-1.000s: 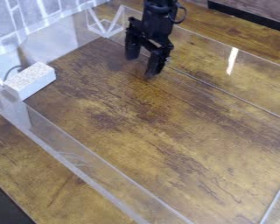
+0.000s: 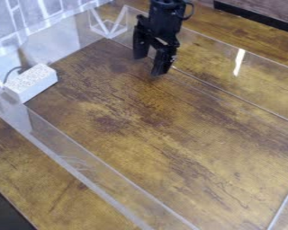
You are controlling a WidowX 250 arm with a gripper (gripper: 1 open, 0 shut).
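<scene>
The black robot arm [image 2: 165, 20] reaches down from the top centre of the camera view to the back of the wooden work surface. Its dark gripper [image 2: 154, 59] hangs low near the rear clear wall; it is open, with its two fingers apart and nothing held between them.
A white speckled block [image 2: 32, 81] with a cable sits at the left edge. Clear low walls border the wooden surface [image 2: 158, 135], whose middle and front are bare.
The arm and gripper have shifted slightly up and back over the last second. The white block and surface look the same.
</scene>
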